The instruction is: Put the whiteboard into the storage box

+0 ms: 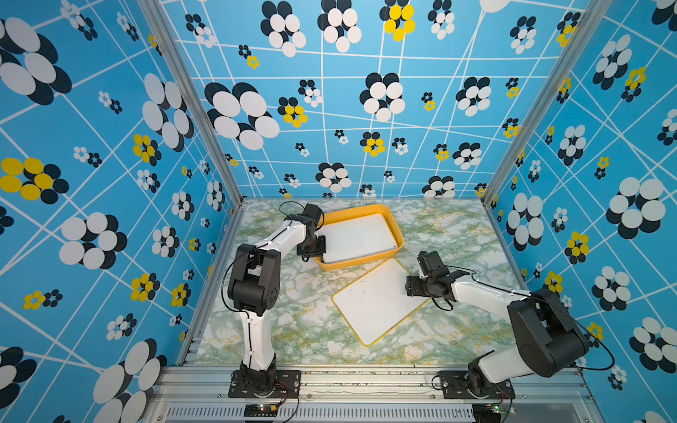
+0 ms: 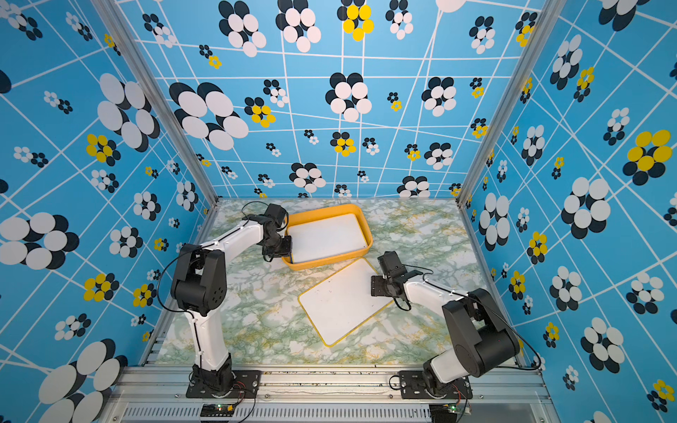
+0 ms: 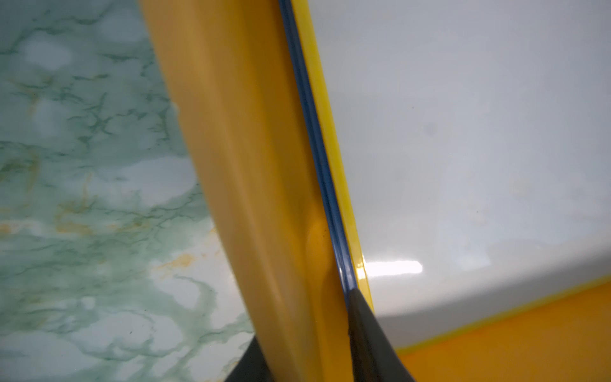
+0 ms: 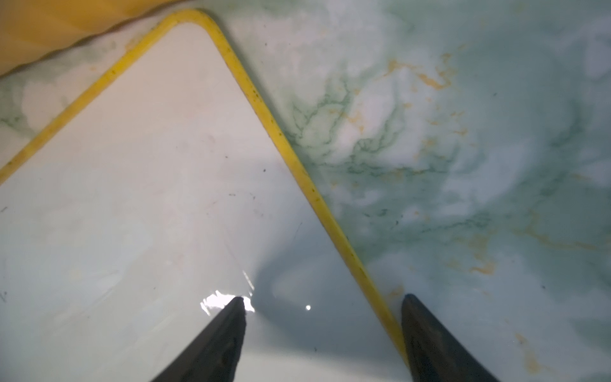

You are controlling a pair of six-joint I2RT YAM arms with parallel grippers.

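Note:
The orange storage box (image 1: 363, 261) stands at the back of the table with a stack of boards lying flat in it, a yellow-edged white one on top. A second whiteboard (image 1: 377, 299), white with a yellow edge, lies flat on the table in front of the box. My left gripper is shut on the box's left wall (image 3: 222, 165), one finger (image 3: 369, 347) inside and the other outside. Over the second whiteboard's right edge my right gripper stands open, one finger (image 4: 219, 340) above the board and the other just at its yellow rim (image 4: 312, 194).
The box's front right corner lies close to the second whiteboard's far corner. Bare marbled table (image 1: 458, 232) shows to the right of the box and at front left. Patterned walls close in the back and sides.

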